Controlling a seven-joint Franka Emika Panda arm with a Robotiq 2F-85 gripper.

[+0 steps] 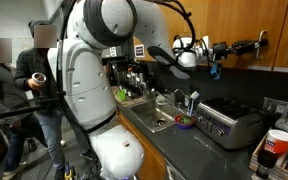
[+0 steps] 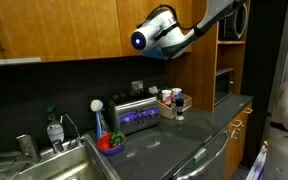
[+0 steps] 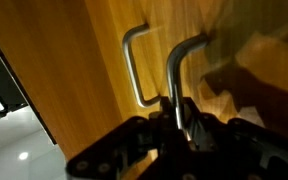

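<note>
High up at the wooden wall cabinet, my gripper is shut on a metal bar handle on the cabinet front. In the wrist view this curved handle runs down between my fingers, and its lower part is hidden by the gripper. A second, similar handle sits just left of it, apart from the fingers. In the second exterior view the arm reaches up to the cabinet, with the grip itself hidden. The cabinet doors look closed.
Below on the counter stand a silver toaster, a red bowl with things in it and a box of cups. A sink lies farther along. Bare counter stretches in front of the toaster.
</note>
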